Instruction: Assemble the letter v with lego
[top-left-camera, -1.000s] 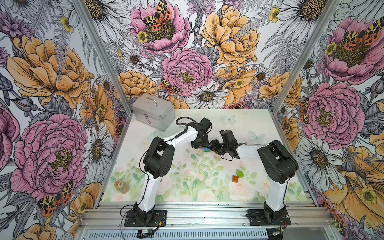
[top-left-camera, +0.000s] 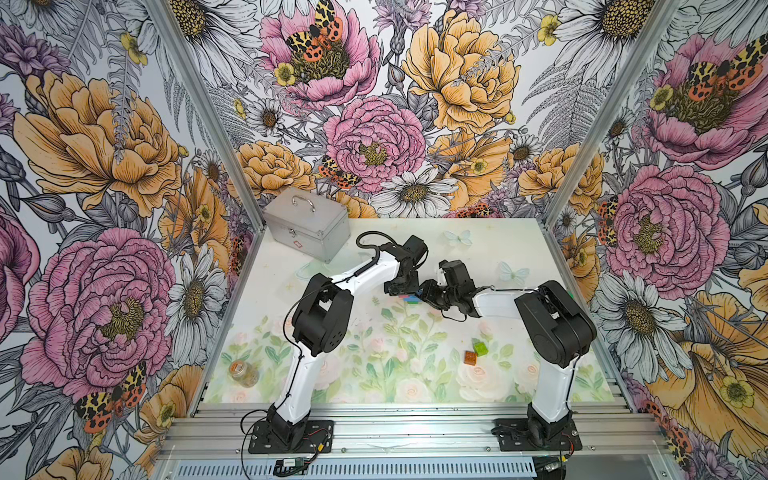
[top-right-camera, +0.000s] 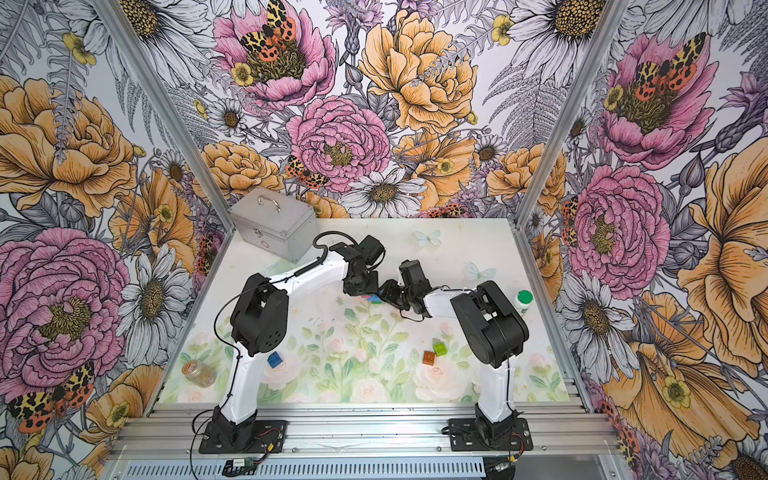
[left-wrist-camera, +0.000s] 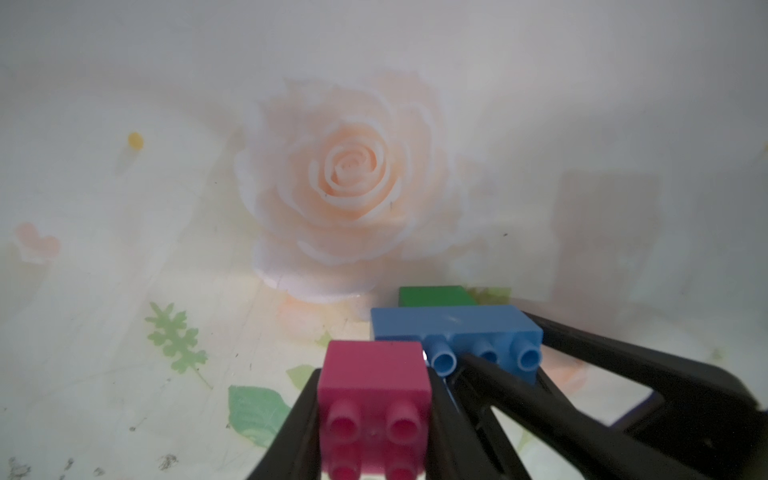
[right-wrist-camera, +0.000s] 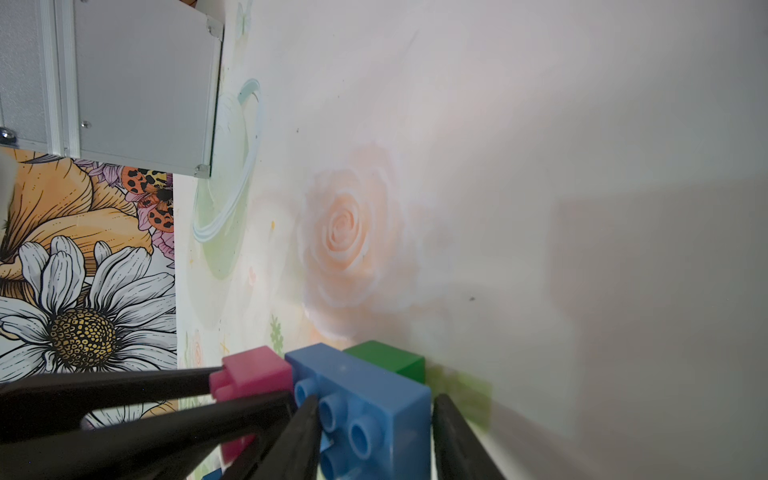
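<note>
In the left wrist view my left gripper is shut on a pink brick (left-wrist-camera: 373, 364), studs facing the camera. Right beside it is a blue brick assembly (left-wrist-camera: 448, 320) with a green brick (left-wrist-camera: 436, 296) behind. In the right wrist view my right gripper is shut on the blue brick (right-wrist-camera: 368, 376), and the pink brick (right-wrist-camera: 256, 368) is close against its left end. Whether pink and blue are joined I cannot tell. From above, both grippers meet over the middle of the table, largely hiding the bricks.
Loose orange (top-right-camera: 429, 357), lime (top-right-camera: 439, 349) and blue (top-right-camera: 274, 359) bricks lie on the near half. A metal case (top-left-camera: 308, 228) sits back left, a jar (top-left-camera: 243, 373) front left, a green-lidded bottle (top-right-camera: 524, 299) at the right. The back right is clear.
My left arm has moved slightly to the right; otherwise nothing visibly differs.
</note>
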